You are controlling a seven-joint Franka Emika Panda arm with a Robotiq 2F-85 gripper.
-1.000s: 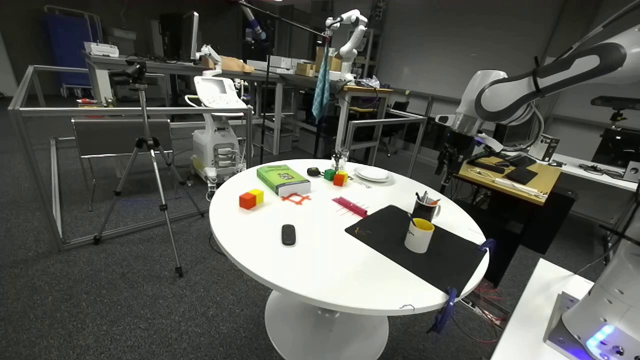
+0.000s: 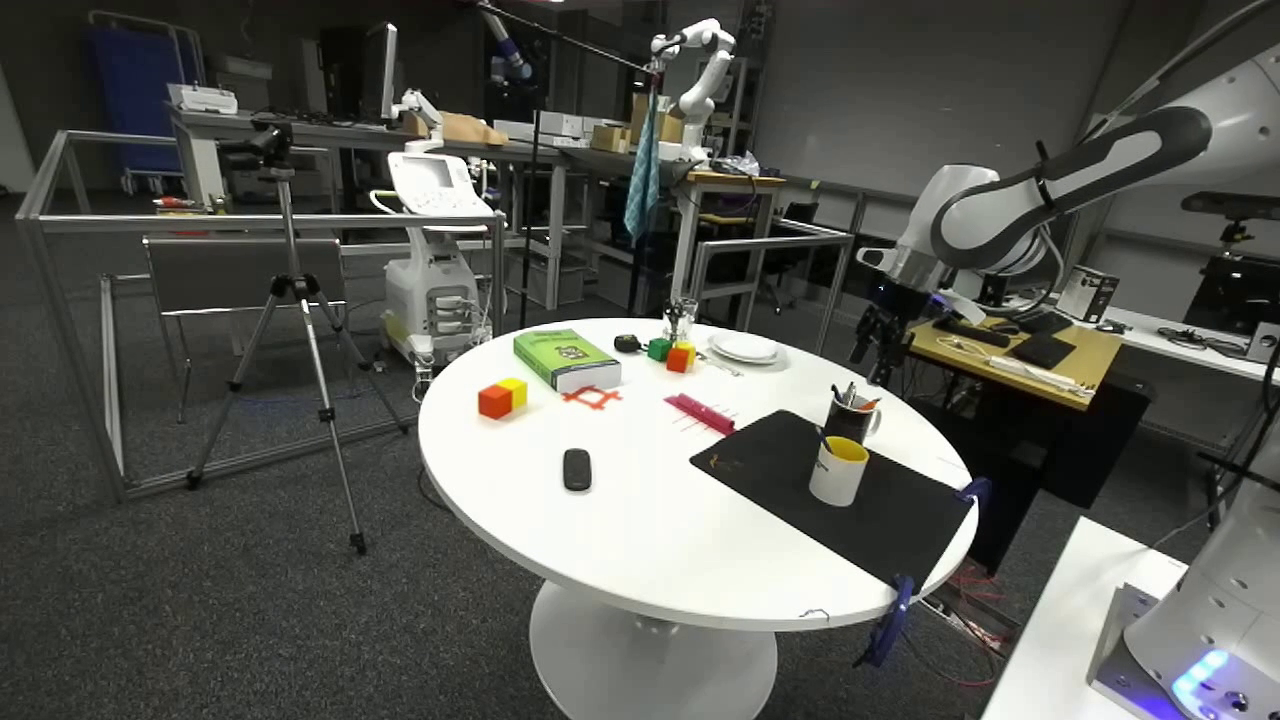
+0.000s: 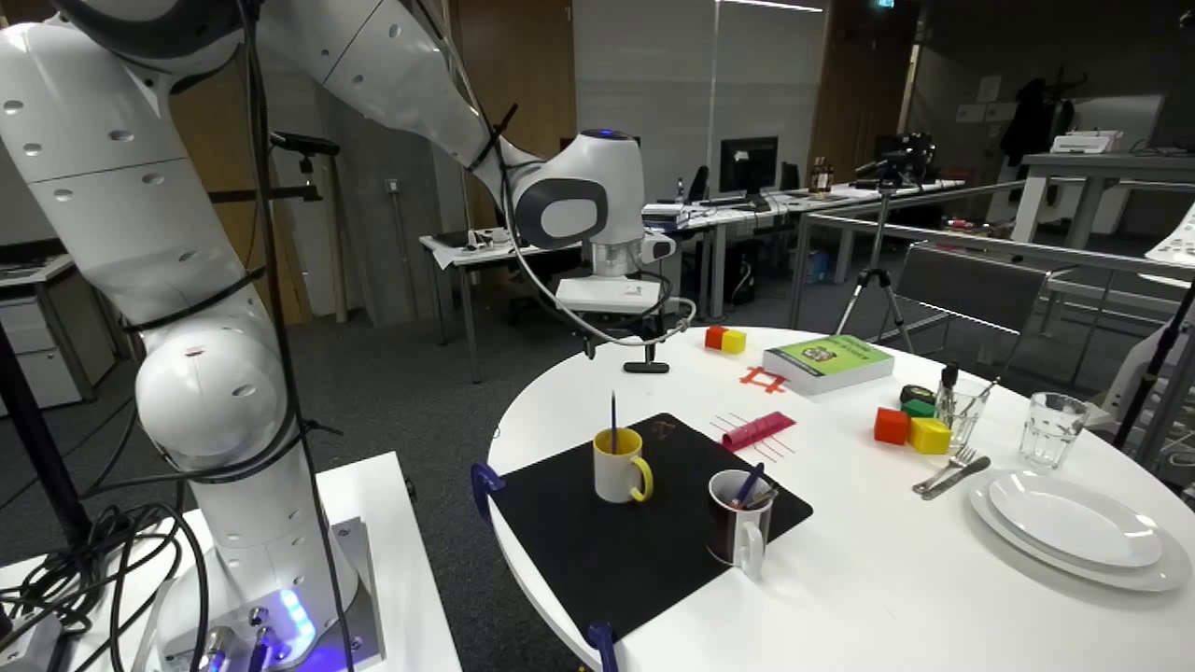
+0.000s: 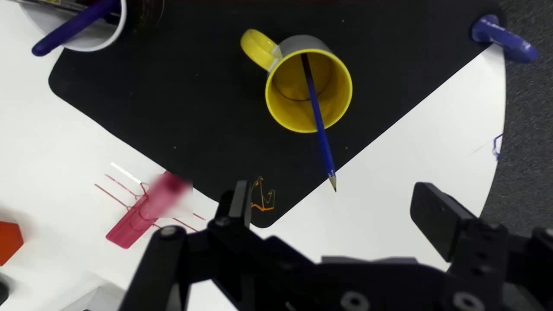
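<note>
My gripper is open, its black fingers wide apart with nothing between them. In exterior view 1 the gripper [image 2: 873, 350] hangs above table height. The mug with a yellow inside [image 4: 309, 92] stands upright on a black mat [image 4: 171, 98], its yellow handle toward the upper left. A blue pencil [image 4: 320, 126] leans in it, pointed end up and out over the rim. Beyond the fingertips, the pencil tip lies between them in the wrist image, apart from both. A second mug [image 3: 734, 526] holds several pens and stands near the first.
Blue clamps [image 3: 485, 491] grip the mat at the table edge. Elsewhere lie a magenta strip [image 3: 759, 430], a green book [image 3: 829, 360], coloured blocks [image 3: 892, 426], a black device [image 2: 577, 469] and white plates [image 3: 1075, 521]. Glasses [image 3: 1050, 431] stand near the plates. The table's front left is bare.
In exterior view 1 the arm and gripper have shifted left and slightly lower. The mugs, pencil and other table items look unmoved.
</note>
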